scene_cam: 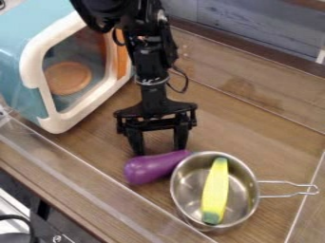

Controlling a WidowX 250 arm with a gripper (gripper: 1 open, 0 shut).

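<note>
My black gripper (156, 142) points down over the wooden counter, open, its fingers just behind a purple eggplant (151, 167) that lies on the wood. Right of the eggplant is a steel pan (191, 180) with a wire handle to the right, holding a yellow elongated object (215, 193), possibly corn or a banana.
A blue and white toy microwave (28, 66) with an orange disc inside stands at the upper left. The back wall (254, 33) runs behind the counter, whose right and back areas are clear. The front edge is at lower left.
</note>
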